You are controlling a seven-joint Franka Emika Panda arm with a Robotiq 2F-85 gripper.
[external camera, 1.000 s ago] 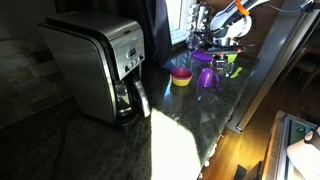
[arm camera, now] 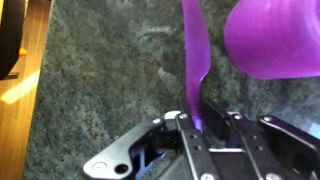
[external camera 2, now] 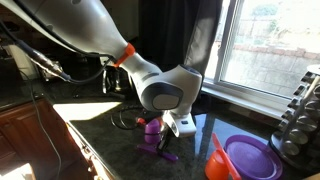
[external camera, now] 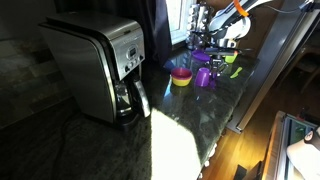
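A purple utensil (arm camera: 196, 55) with a flat, blade-like shape runs down between my gripper's (arm camera: 200, 118) dark fingers in the wrist view. How tightly the fingers sit on it cannot be told. Right of it is a purple cup (arm camera: 275, 38), apart from the fingers. In exterior view 2 the utensil (external camera 2: 157, 152) appears low by the counter, with the cup (external camera 2: 153, 132) just behind it and my arm reaching down over them. Exterior view 1 shows the cup (external camera: 205, 77) near the far end of the counter.
Stacked bowls (external camera: 181, 76) in yellow and red stand nearer the coffee maker (external camera: 105, 65). A purple plate (external camera 2: 250, 157) and an orange-red item (external camera 2: 220, 160) lie beside the window. Bare dark counter (external camera: 195, 115) stretches along the front.
At the far end of the counter, my gripper has come lower, close by the purple cup. The bowls and coffee maker stay where they were.
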